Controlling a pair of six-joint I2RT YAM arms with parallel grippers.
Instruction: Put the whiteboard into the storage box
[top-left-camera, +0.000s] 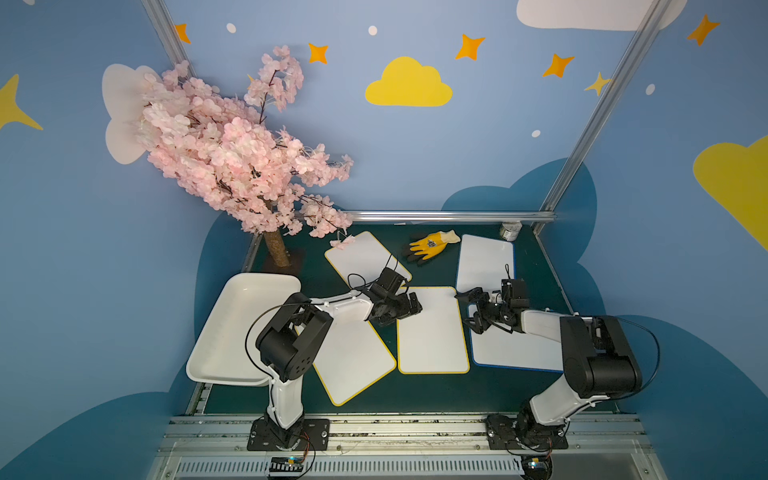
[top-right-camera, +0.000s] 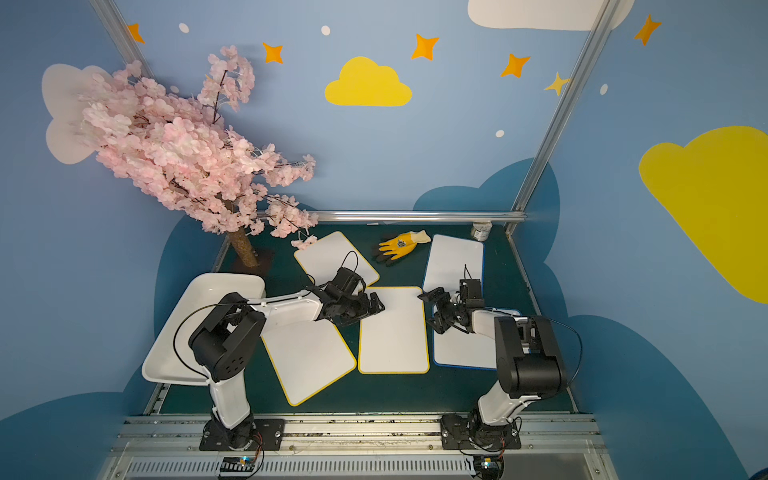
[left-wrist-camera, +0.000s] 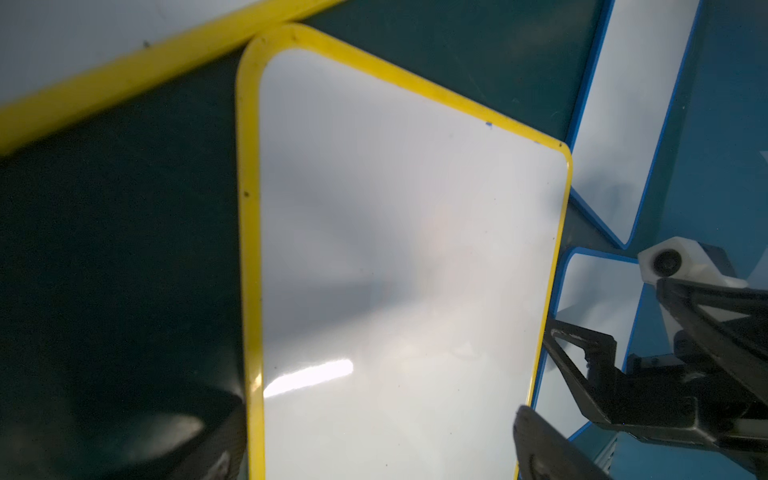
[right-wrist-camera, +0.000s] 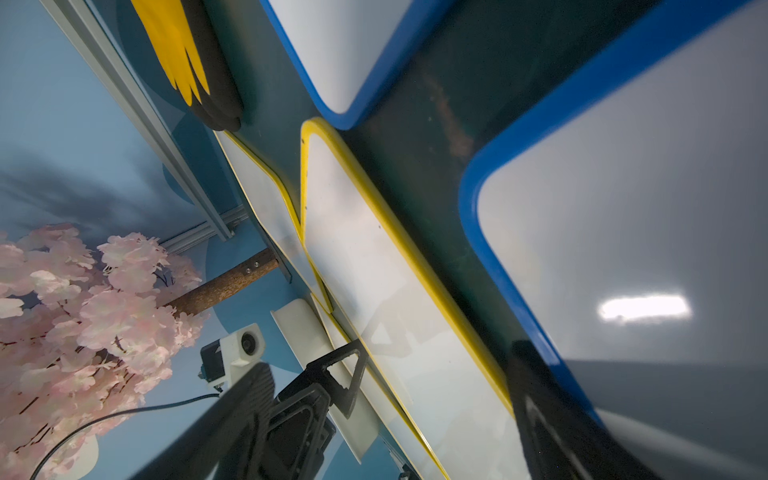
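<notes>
Near the middle of the table a yellow-edged whiteboard (top-left-camera: 433, 340) lies flat. My left gripper (top-left-camera: 413, 309) stands open over its upper left part, nothing held. Further left lies another yellow-edged whiteboard (top-left-camera: 352, 364), partly under the left arm, and behind it a third (top-left-camera: 360, 252). Two blue-edged whiteboards lie at the right, one at the back (top-left-camera: 485, 260) and one in front (top-left-camera: 512, 349). My right gripper (top-left-camera: 473, 311) hangs open and empty by the front one's left edge. At the far left stands the white storage box (top-left-camera: 200, 352), empty where visible.
A yellow glove (top-left-camera: 432, 245) lies at the back, with a clear jar (top-left-camera: 509, 231) in the back right corner. The blossom tree (top-left-camera: 276, 248) rises behind the box. Dark green table shows along the front edge.
</notes>
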